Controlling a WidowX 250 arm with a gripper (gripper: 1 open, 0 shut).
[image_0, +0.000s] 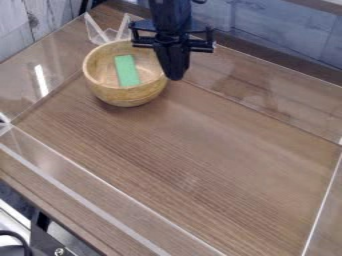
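Note:
My gripper hangs at the top centre, just over the right rim of a round wooden bowl. It is dark and looks shut, with nothing visible between its fingers. A green block lies inside the bowl.
The wooden table is clear to the right and in front of the bowl. A pale, clear object stands behind the bowl at the upper left, partly hidden. The table's left edge shows at the lower left.

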